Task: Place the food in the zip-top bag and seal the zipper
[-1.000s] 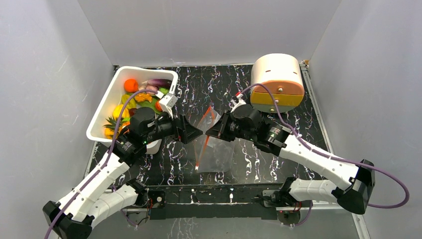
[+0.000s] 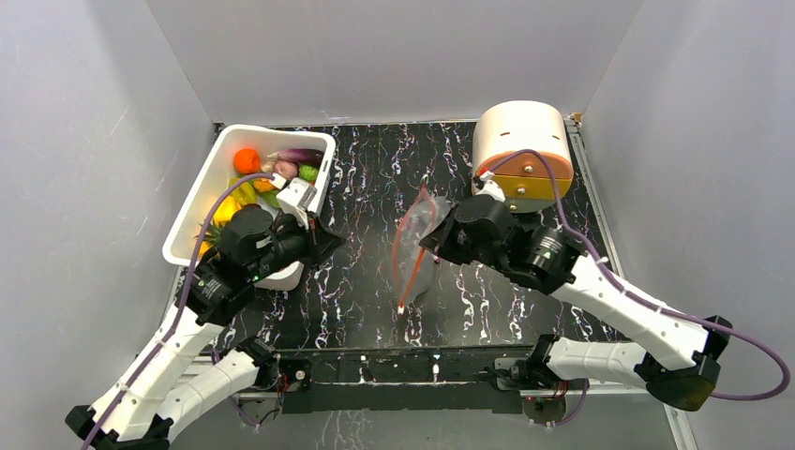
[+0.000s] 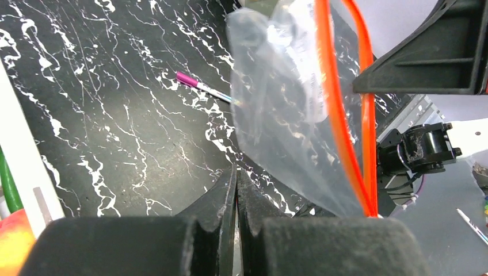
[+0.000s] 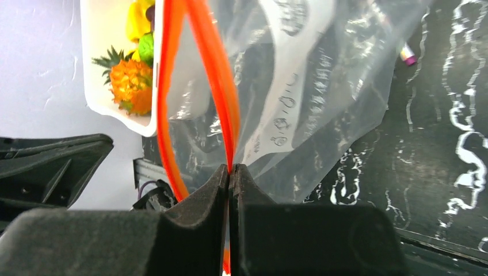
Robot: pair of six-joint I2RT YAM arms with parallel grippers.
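A clear zip top bag (image 2: 427, 225) with orange zipper edges hangs above the middle of the table. My right gripper (image 2: 424, 246) is shut on one orange edge, whose strip (image 4: 229, 115) runs down between its fingertips in the right wrist view. The other orange strip (image 4: 165, 115) stands apart, so the mouth is parted. No food shows through the film. To the left of the bag, my left gripper is shut with nothing between its fingers and clear of the film. Toy food, including a pineapple (image 4: 130, 80) and an orange (image 2: 247, 160), lies in the white bin (image 2: 199, 193).
A rounded bread box with drawers (image 2: 521, 131) stands at the back right. A pen with a magenta cap (image 3: 187, 79) lies on the table. Dark marbled tabletop (image 2: 366, 309) is bare in front and between the bin and the bag.
My left gripper has closed, drawn away from the bag and moved left. My right gripper has carried the bag to the right, and the bag now looks narrower and turned from above.
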